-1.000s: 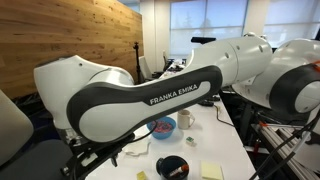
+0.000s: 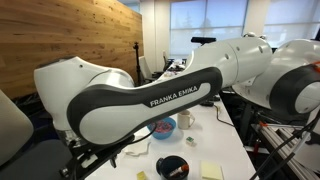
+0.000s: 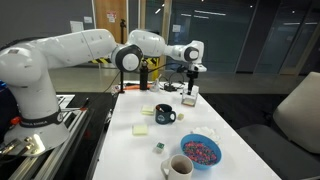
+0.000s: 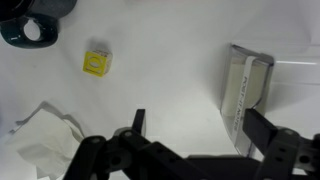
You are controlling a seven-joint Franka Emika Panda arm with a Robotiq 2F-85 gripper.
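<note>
With its fingers wide apart and nothing between them, my gripper hangs over the white table at its far end. A clear-and-white rectangular packet or small box [image 4: 245, 92] lies by the right finger in the wrist view; exterior view 2 has this box [image 3: 189, 100] just below the gripper [image 3: 190, 86]. To the upper left in the wrist view are a small yellow block [image 4: 97, 63] and part of a dark mug [image 4: 38, 30]. A crumpled white cloth or tissue [image 4: 48, 142] lies at lower left. The arm hides the box in exterior view 1.
Farther along the table stand a blue bowl [image 3: 200, 150] with reddish contents and a pale mug [image 3: 179, 168]. A small green block [image 3: 158, 147] and pale yellow pads [image 3: 140, 129] lie nearby. A chair with a pale back and dark seat stands at one side. Clear tabletop lies between the objects.
</note>
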